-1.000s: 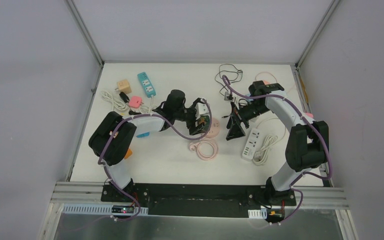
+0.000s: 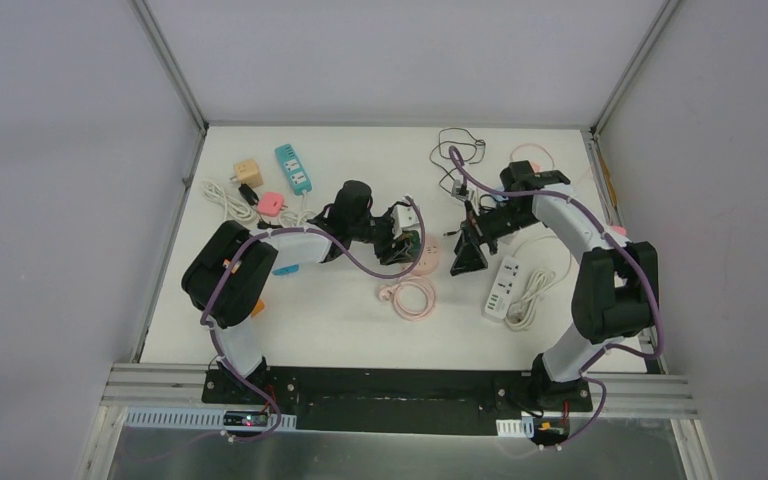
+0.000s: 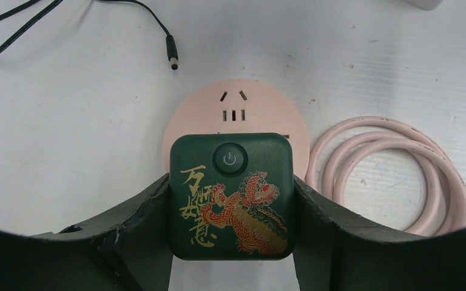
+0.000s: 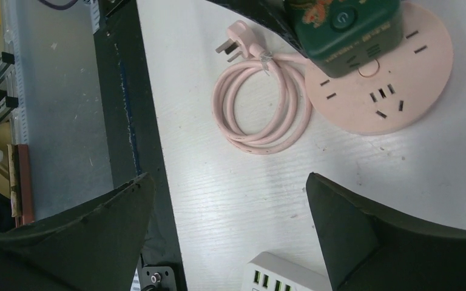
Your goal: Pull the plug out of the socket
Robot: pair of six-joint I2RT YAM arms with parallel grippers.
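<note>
A dark green square plug point(image 3: 233, 200) with a power button, gold characters and a dragon sits over the round pink socket point(image 3: 233, 100). Both fingers of my left gripper press against its sides. In the right wrist view the green plug point(image 4: 355, 36) still covers part of the socket's pink face point(image 4: 412, 79); its prongs are hidden. My right gripper stands open, with only white tabletop between its fingers, to the right of the socket in the top view.
The socket's pink cord point(image 2: 415, 298) lies coiled in front of it. A white power strip point(image 2: 502, 285) with a bundled white cable stands near the right arm. A thin black cable point(image 3: 171, 51) ends behind the socket. Left, a blue strip point(image 2: 293, 168) and several adapters lie.
The left gripper has gone from open around the plug to shut against its sides.
</note>
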